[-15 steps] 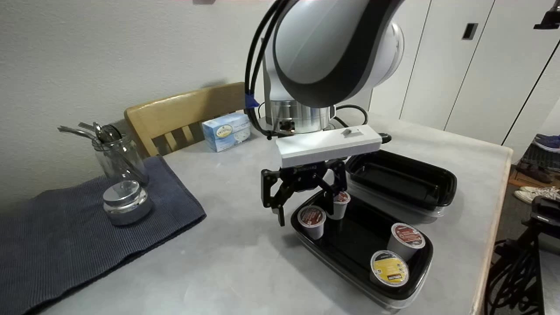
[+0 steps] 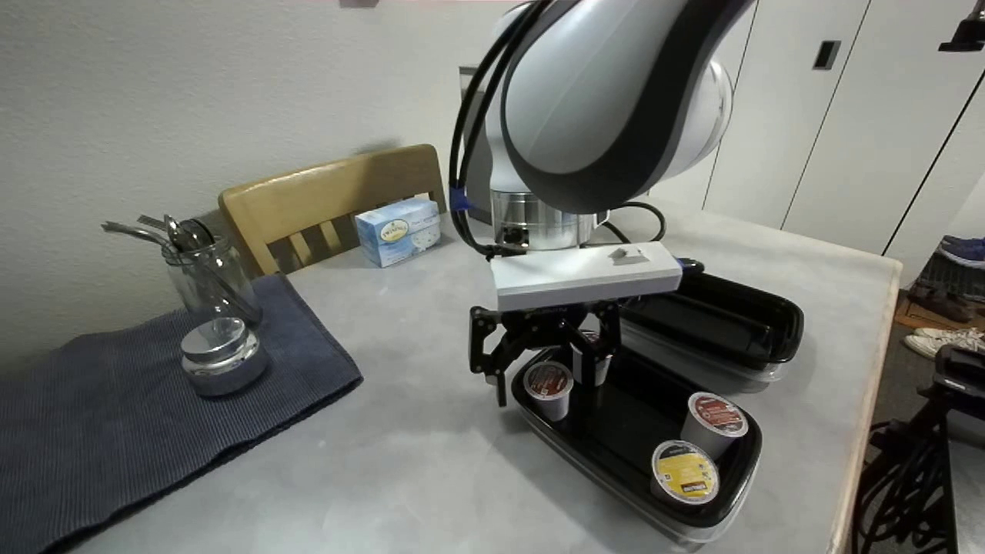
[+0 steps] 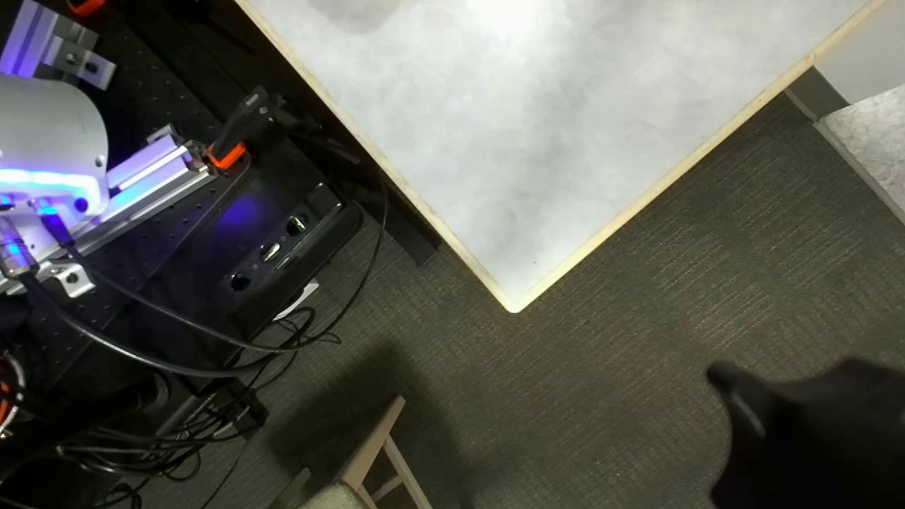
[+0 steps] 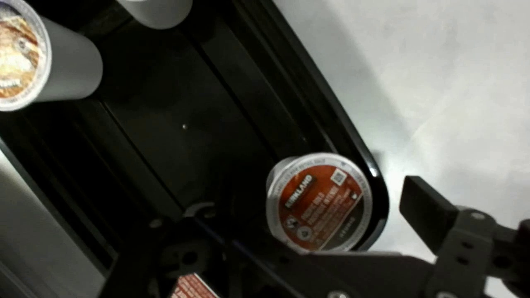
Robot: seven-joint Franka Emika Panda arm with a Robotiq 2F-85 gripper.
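Observation:
My open gripper (image 2: 545,383) hangs low over the left end of a black tray (image 2: 628,420) holding several coffee pods. One pod with a red lid (image 2: 549,380) stands in the tray's corner between the spread fingers, not visibly gripped. In the wrist view this Kirkland pod (image 4: 320,201) shows its lid up, with one dark finger (image 4: 428,213) to its right, outside the tray's rim. A second pod (image 2: 601,369) is partly hidden behind the other finger. Toward the tray's right end are another red-lidded pod (image 2: 717,417) and a yellow-lidded one (image 2: 685,472).
Another black tray (image 2: 785,337) lies right behind the first, close to the arm. A tea box (image 2: 399,231), a glass jar of utensils (image 2: 214,277) and a silver-lidded jar (image 2: 222,357) stand left. The table between cloth (image 2: 305,369) and trays is clear.
The gripper has moved slightly right and lower in exterior view 1, and its right finger now covers more of the second pod. The pods and trays have stayed put.

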